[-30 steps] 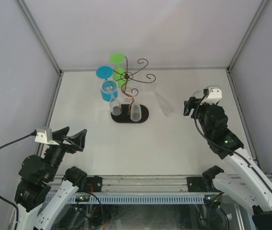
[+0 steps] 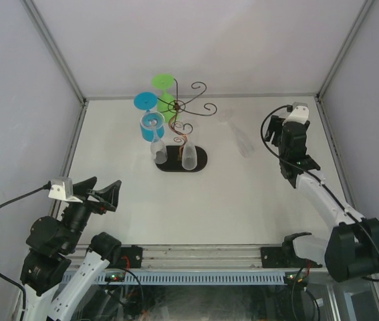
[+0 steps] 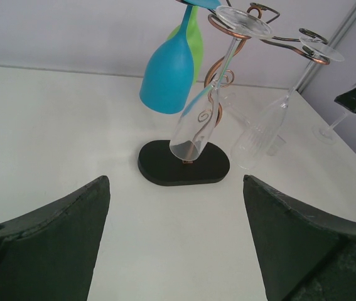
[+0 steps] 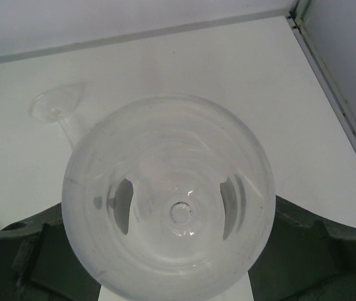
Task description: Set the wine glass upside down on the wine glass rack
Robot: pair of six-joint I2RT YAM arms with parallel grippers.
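The copper-coloured rack (image 2: 176,107) on its black base (image 2: 196,158) carries blue, green and clear glasses hung upside down, among them a blue glass (image 3: 165,78) and a clear flute (image 3: 190,128). My right gripper (image 2: 278,130) is at the back right, shut on a clear wine glass (image 4: 168,251); its round end fills much of the right wrist view and hides the fingertips. My left gripper (image 2: 102,194) stands open at the front left, nothing between its fingers, well short of the rack.
Another clear glass (image 4: 57,106) shows faintly on the white table (image 2: 242,200) in the right wrist view. The table's front half is clear. Walls bound both sides and the back.
My right gripper has moved slightly to the right and toward the back, its arm shifting with it. The left arm has not moved.
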